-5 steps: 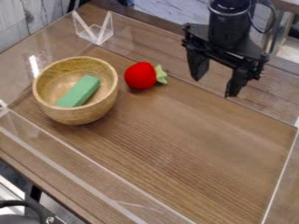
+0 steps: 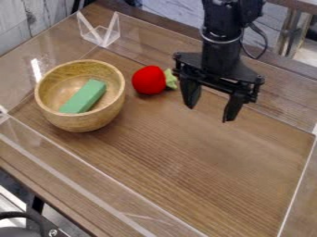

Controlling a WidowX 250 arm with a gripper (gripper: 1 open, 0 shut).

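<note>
My black gripper (image 2: 220, 93) hangs over the upper middle of the table (image 2: 186, 176), its two dark fingers pointing down and apart, with nothing visible between them. Just left of it lies a red round object (image 2: 148, 80) with a small green piece (image 2: 172, 80) at its right side, partly behind the gripper. At the left stands a wooden bowl (image 2: 106, 111) holding a green block (image 2: 82, 96).
A clear plastic piece (image 2: 99, 28) sits near the back left. The front and right of the tabletop are bare. A dark round shape shows at the bottom left corner.
My gripper has moved left and slightly toward the viewer, closer to the red object. The bowl and the other objects have stayed in place.
</note>
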